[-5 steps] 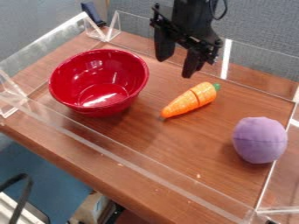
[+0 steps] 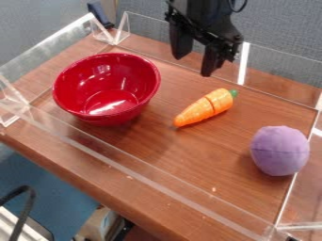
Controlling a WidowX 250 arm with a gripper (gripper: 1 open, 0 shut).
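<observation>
My black gripper (image 2: pixel 195 55) hangs at the top centre, above and behind the orange carrot (image 2: pixel 204 107), with its two fingers apart and nothing seen between them. The carrot lies on the wooden surface, green tip to the upper right. A red bowl (image 2: pixel 107 107) sits to the left of it, empty. A purple ball-like object (image 2: pixel 280 151) rests at the right.
Clear plastic walls (image 2: pixel 151 171) border the wooden tabletop (image 2: pixel 183 179). The area in front of the carrot, between bowl and purple object, is free. Cables and small items are below the front left edge.
My gripper has shifted slightly over the last second, staying at the top centre. The bowl, carrot and purple object are unchanged.
</observation>
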